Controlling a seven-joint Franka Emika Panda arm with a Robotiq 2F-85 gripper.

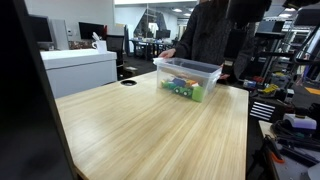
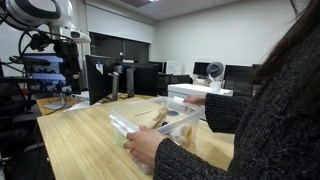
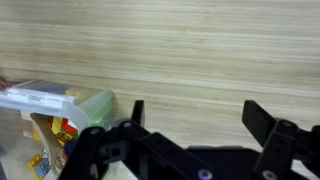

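My gripper is open in the wrist view, its two dark fingers wide apart over bare tabletop. Nothing lies between them. A clear plastic box [image 1: 188,76] holding colourful items stands at the far right of the table in exterior view 1. Exterior view 2 shows a person's hands on the two sides of this box [image 2: 176,126]. At the lower left of the wrist view, part of the box [image 3: 92,107] appears beside the gripper, with red, yellow and blue pieces in it. The arm [image 2: 68,42] is raised at the left of exterior view 2.
Most of the wooden table [image 1: 140,125] is bare. A person in a dark sweater [image 2: 265,125] stands close against the box side. Monitors [image 2: 145,78] and a white cabinet [image 1: 78,70] are beyond the table.
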